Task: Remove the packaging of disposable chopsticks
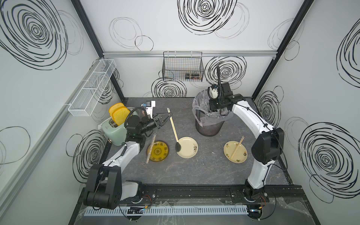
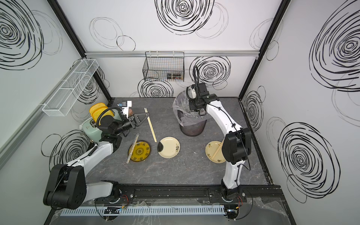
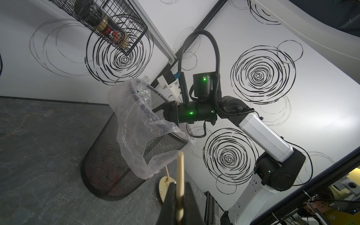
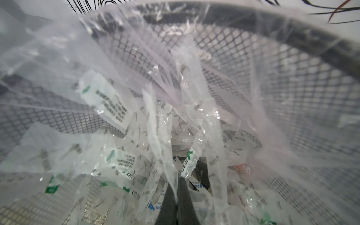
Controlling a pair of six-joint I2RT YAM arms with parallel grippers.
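Pale wooden chopsticks (image 1: 173, 125) stretch from my left gripper, which is shut on them near one end. No wrapper shows on them. Inside the mesh bin (image 3: 112, 161), my right gripper is shut on a thin clear wrapper (image 4: 159, 136), whose free end stands up from the fingertips. Below it lie several printed wrappers (image 4: 123, 165) in the lined bin. The top views hide the right fingertips behind the arm and bin liner. A long clear packet (image 1: 151, 148) lies across the amber plate (image 1: 162, 150); its contents are unclear.
A cream plate (image 1: 189, 147) has a dark oval thing (image 1: 178, 146) at its left edge. Another pair of chopsticks (image 1: 237, 149) rests on the right plate (image 1: 241, 157). A toaster (image 1: 114, 133) stands behind the left arm. Bare table lies between the plates.
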